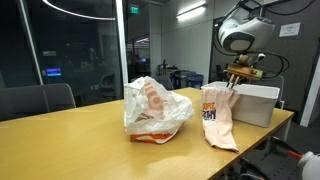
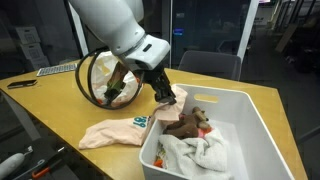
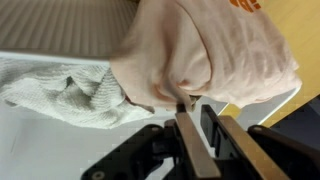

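Note:
A pink cloth (image 2: 165, 112) is pinched in my gripper, which is shut on a fold of it over the wall of the white box (image 2: 238, 103). In exterior view 1 the cloth (image 1: 217, 122) hangs down outside the box and its lower end spreads over the table. The wrist view has the bunched pink cloth (image 3: 205, 50) just beyond the fingertips, with orange lettering at its top. Inside the box lie a white towel (image 2: 203, 153) and a brown plush toy (image 2: 186, 127).
A white plastic bag (image 1: 155, 108) with red print stands on the wooden table (image 1: 70, 135), left of the box in exterior view 1. The left half of the table in exterior view 2 has a phone and a white keyboard on it. The box's walls stand below the gripper.

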